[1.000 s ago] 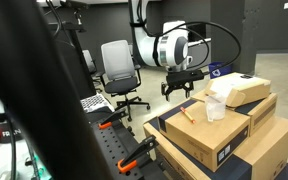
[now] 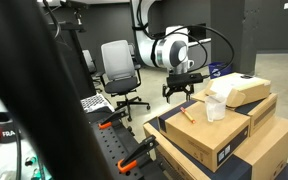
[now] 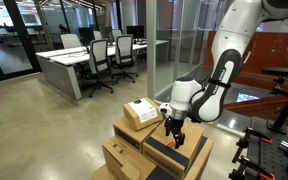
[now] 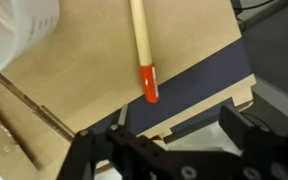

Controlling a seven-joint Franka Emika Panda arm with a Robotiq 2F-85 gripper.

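Observation:
A pale marker with a red end lies on a cardboard box in the wrist view. The same marker shows on the box top in exterior view 1. My gripper hangs above the box, apart from the marker. Its fingers stand apart in the wrist view, with the gripper open and empty; the red end appears between and beyond the fingertips. A white cup stands on the box to the marker's left, partly seen in the wrist view.
The cardboard box has a dark strip along one edge. More boxes, including a raised one, stand beside and behind it. A black cable loops from the arm. Desks and office chairs are farther off, across open floor.
The arm's cable loop has drawn in a little, and the arm has shifted slightly. The marker, cup and boxes have not moved.

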